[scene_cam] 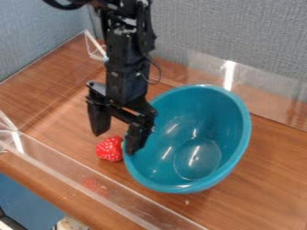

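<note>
My black gripper [118, 121] is low over the wooden table, its fingers parted and pointing down just above a red strawberry [109, 151]. The right finger reaches down beside the left rim of a large teal bowl [198, 148], hiding part of the strawberry's top. The bowl is empty. Nothing shows held between the fingers.
Clear plastic walls edge the wooden table [48, 108] at the front left and back. A grey padded wall [228, 36] stands behind. The table's left part and far right are clear.
</note>
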